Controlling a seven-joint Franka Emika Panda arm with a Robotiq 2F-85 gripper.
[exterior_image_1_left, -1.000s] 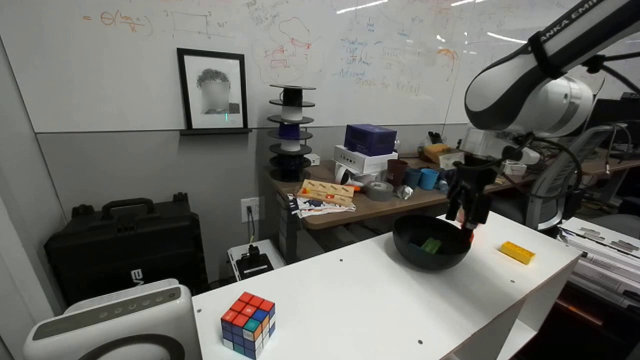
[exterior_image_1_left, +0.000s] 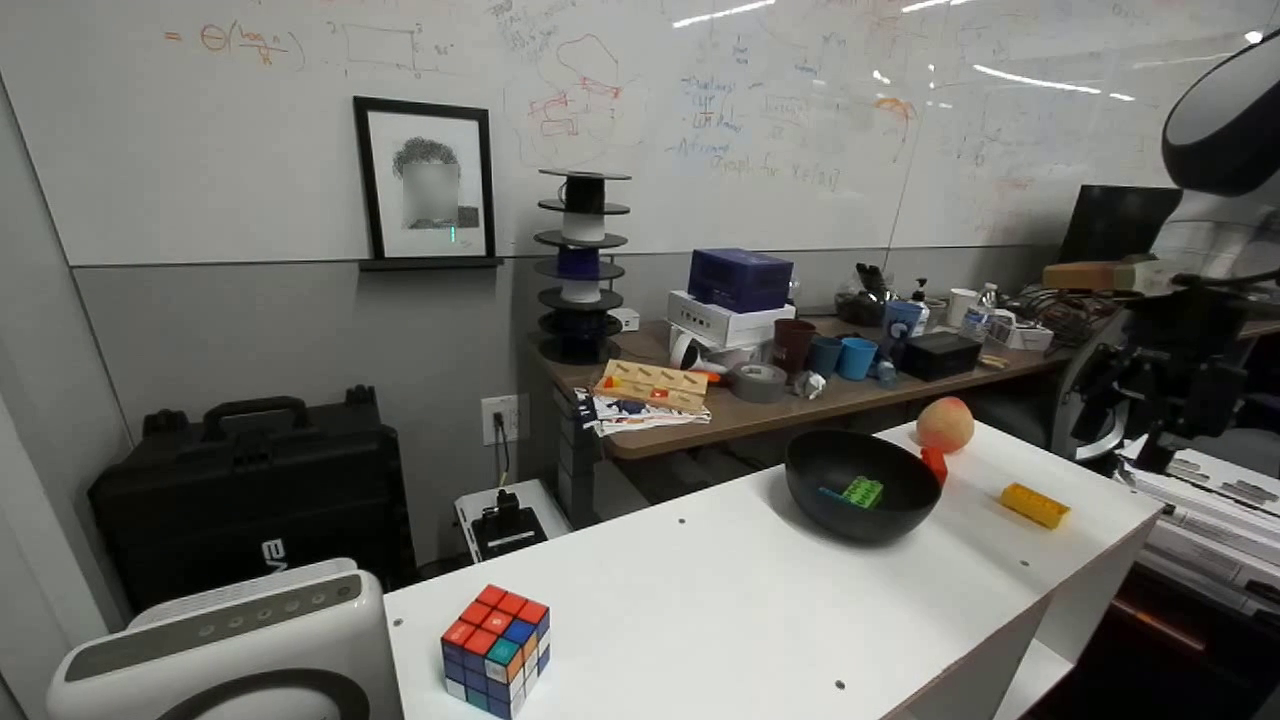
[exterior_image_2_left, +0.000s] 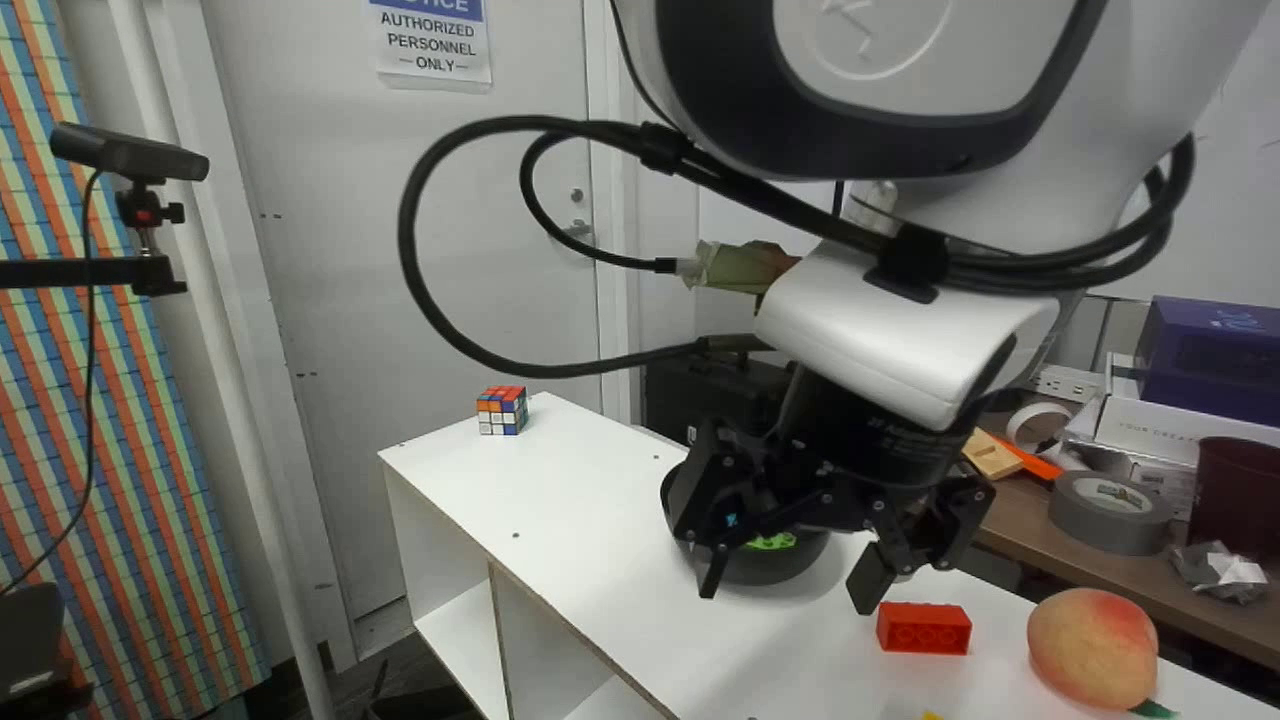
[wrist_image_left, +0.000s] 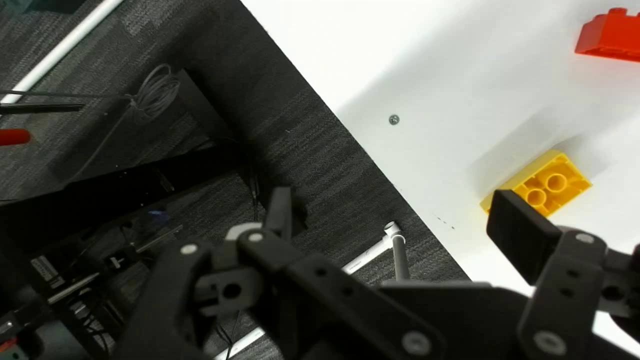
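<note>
My gripper (exterior_image_2_left: 786, 594) hangs open above the white tabletop, nothing between its fingers; in exterior view 1 it appears at the far right, past the table's end. A yellow brick (wrist_image_left: 543, 183) lies on the table near the right finger in the wrist view, apart in depth as far as I can tell. The red brick (exterior_image_2_left: 924, 628) rests on the table beside the black bowl (exterior_image_1_left: 828, 504). Inside that bowl are a green brick (exterior_image_1_left: 863, 492) and a small blue piece, partly hidden by my gripper in exterior view 2.
A peach (exterior_image_1_left: 944, 424) sits at the table's back right corner. On the opposite end stands a Rubik's cube (exterior_image_1_left: 497, 648). The white tabletop (exterior_image_1_left: 672, 600) between cube and bowl is clear. Its edge drops to a dark floor (wrist_image_left: 288, 132) in the wrist view.
Beside the bowl a second ago, the arm has swung right and toward the table's end in exterior view 1, uncovering the peach and red brick. Bowl, yellow brick and cube have not moved.
</note>
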